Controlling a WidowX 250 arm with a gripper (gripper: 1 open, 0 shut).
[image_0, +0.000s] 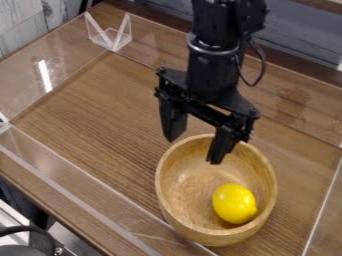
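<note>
The black gripper hangs in the middle of the camera view with its two fingers spread wide and open, nothing seen between them. Its lower fingertips reach over the back rim of a tan oval bowl. In the front right part of the bowl lies a yellow object, shaped like a lemon, below and in front of the gripper.
The wooden table is clear to the left and at the right. A small clear wire-like or plastic item stands at the back left, near the table's edge.
</note>
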